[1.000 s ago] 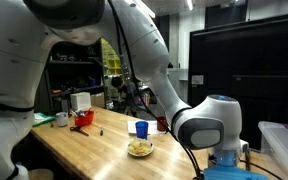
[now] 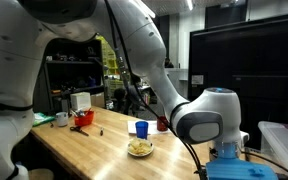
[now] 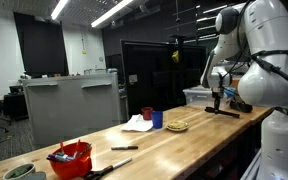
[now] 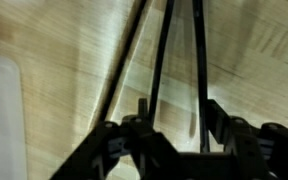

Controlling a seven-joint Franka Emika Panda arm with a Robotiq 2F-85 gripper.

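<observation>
In the wrist view my gripper points down at the wooden table, its fingers apart with bare wood showing in the gap. Two slim black bars run up from between the fingers, one close to each fingertip. Whether the fingers press on these bars cannot be made out. Left of them lies another thin dark rod or edge. From the side, a dark long object is on the table under the arm's end. The first exterior view shows the wrist from behind, fingers hidden.
A pale plate with yellowish food stands mid-table, near a blue cup and a red cup. Farther off are a red bowl and dark-handled tools. A pale translucent bin stands beside the arm.
My arm's end has risen slightly in the first exterior view over the last second. The tableware has not moved.
</observation>
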